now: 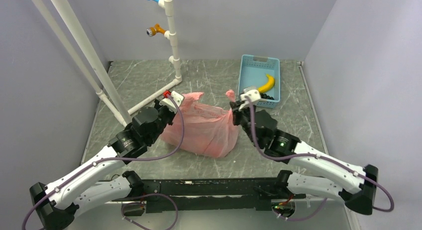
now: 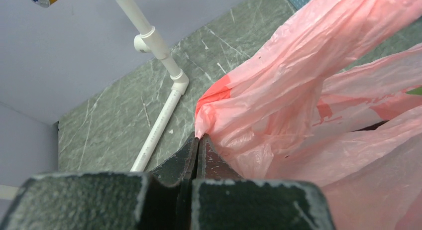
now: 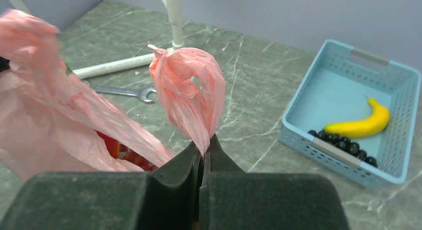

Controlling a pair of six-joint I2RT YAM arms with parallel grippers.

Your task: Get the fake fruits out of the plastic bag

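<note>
The pink plastic bag [image 1: 208, 133] is stretched between my two grippers, its mouth spread apart. My left gripper is shut on one handle of it. A second handle, bunched into a loop, rises from my right gripper, which is shut on it. Through the opening in the right wrist view, something red and orange [image 3: 114, 145] shows inside; its shape is mostly hidden. A sliver of green [image 2: 416, 91] peeks out within the bag in the left wrist view.
Behind and to the right stands a blue basket [image 3: 308, 145] holding a yellow banana [image 3: 362, 124] and black grapes [image 3: 343, 144]. A wrench [image 3: 122, 92] lies behind the bag. White pipes [image 1: 155, 96] border the left. Bare floor surrounds the bag's right side.
</note>
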